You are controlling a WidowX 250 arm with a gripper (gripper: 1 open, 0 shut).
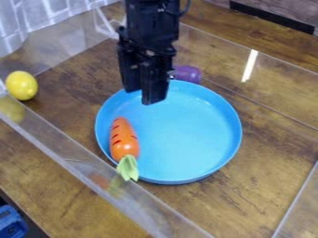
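An orange toy carrot (123, 140) with pale green leaves lies in the left part of a blue plate (187, 135), its leaves toward the front rim. My black gripper (144, 88) is raised over the back of the plate, apart from the carrot. I cannot tell how far open its fingers are; nothing shows held in them.
A yellow lemon (21, 85) lies at the far left. A purple toy (187, 73) sits behind the plate, partly hidden by the arm. Clear plastic walls border the wooden table (267, 112); its right side is free.
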